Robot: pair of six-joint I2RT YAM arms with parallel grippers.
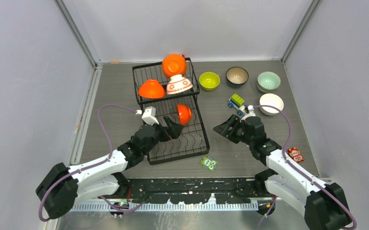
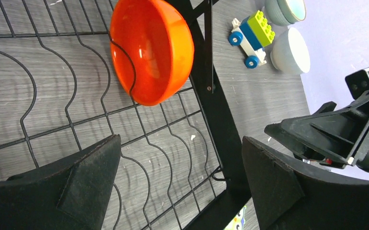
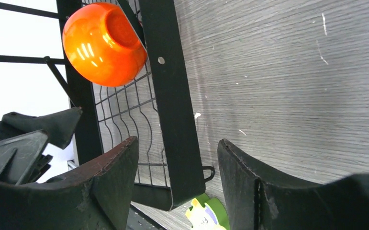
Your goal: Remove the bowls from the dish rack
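Note:
On the lower rack tier an orange bowl (image 1: 184, 114) lies on its side, also filling the upper middle of the left wrist view (image 2: 149, 52). My left gripper (image 1: 173, 128) hangs open over that tier, just below the bowl. On the upper tier are an orange bowl (image 1: 151, 88), another orange bowl (image 1: 173, 64) and a white patterned bowl (image 1: 179, 85). My right gripper (image 1: 224, 128) is open just right of the dish rack (image 1: 202, 140), with nothing between its fingers.
Loose bowls, yellow (image 1: 209, 80), brown (image 1: 237, 75), green (image 1: 268, 80) and white (image 1: 271, 103), stand at the back right. A toy truck (image 1: 238, 104) lies near them. Small packets (image 1: 209, 163) lie at the front.

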